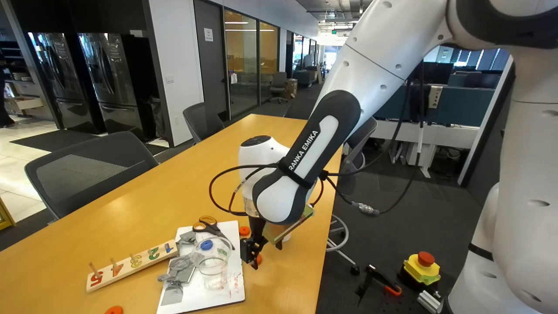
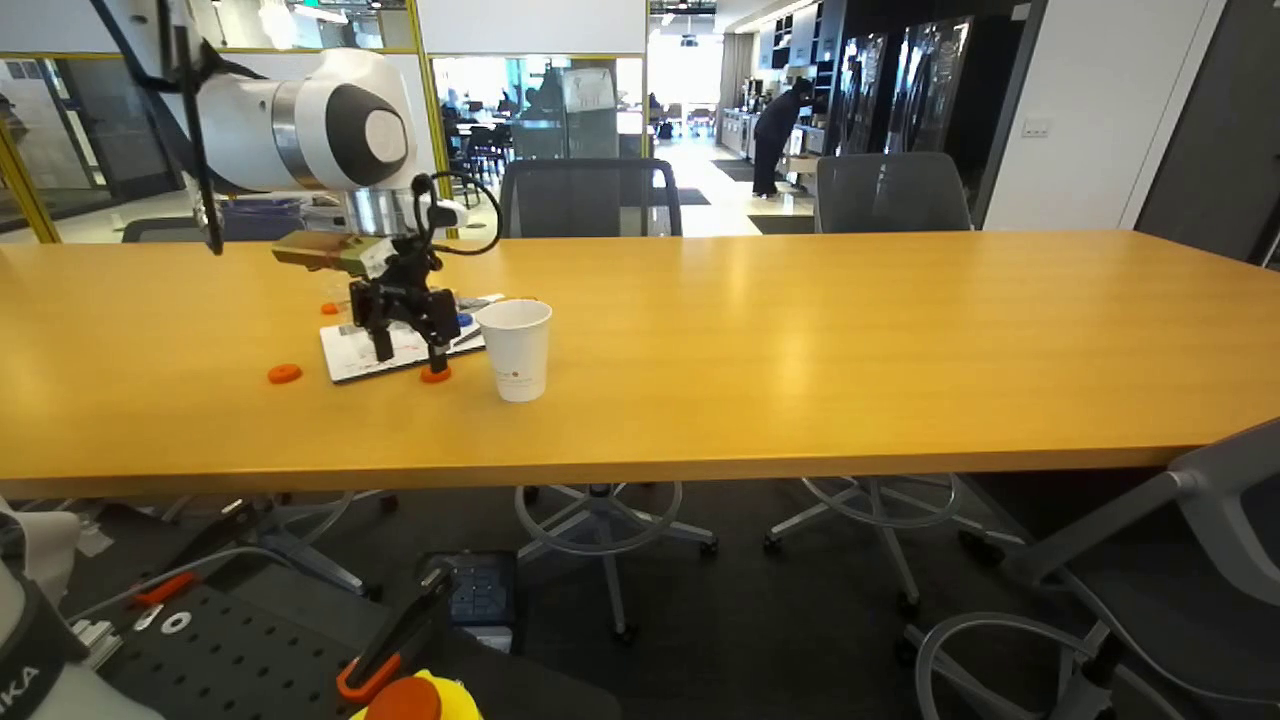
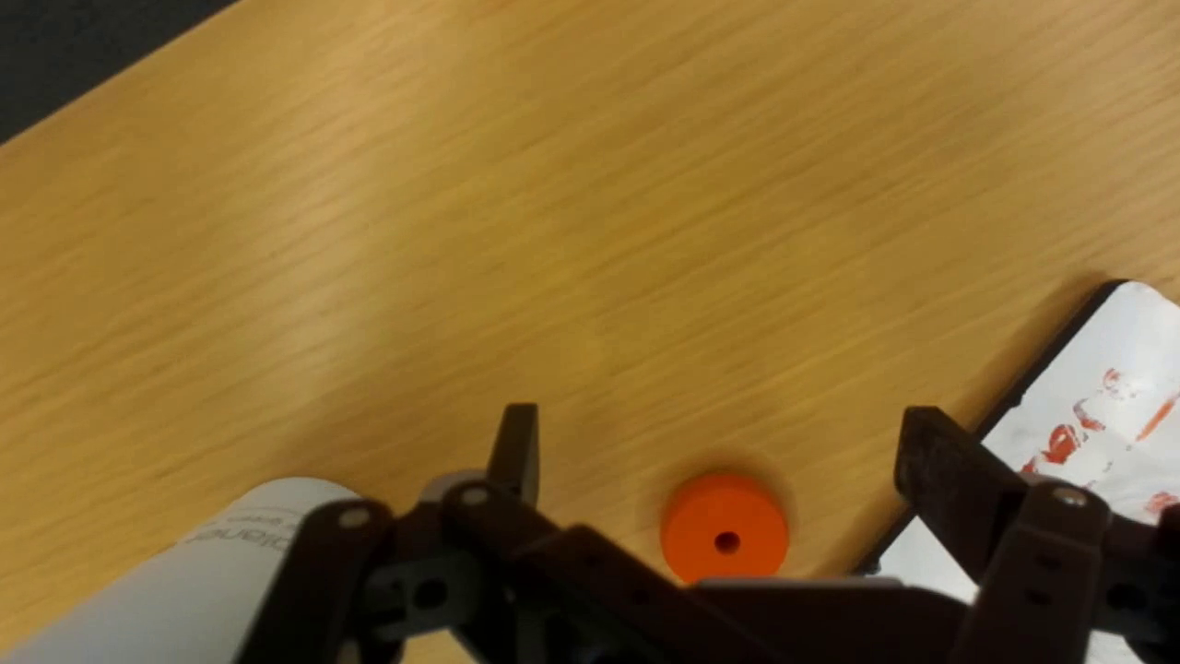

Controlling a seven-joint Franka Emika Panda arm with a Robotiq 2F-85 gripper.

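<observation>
My gripper is low over the table beside the whiteboard, with its fingers open and nothing held. In the wrist view an orange ring with a small centre hole shows in the gap between the fingers, lying flat on the table. From the second exterior view, one ring sits just under the right fingertip, and another ring lies to the left. The wooden peg board, with coloured numbers and upright pegs, rests left of the whiteboard in the first exterior view.
A white paper cup stands close beside the gripper. The whiteboard carries black-and-orange scissors, a clear container and grey scraps. Another orange ring lies at the near edge of view. Much of the table is bare.
</observation>
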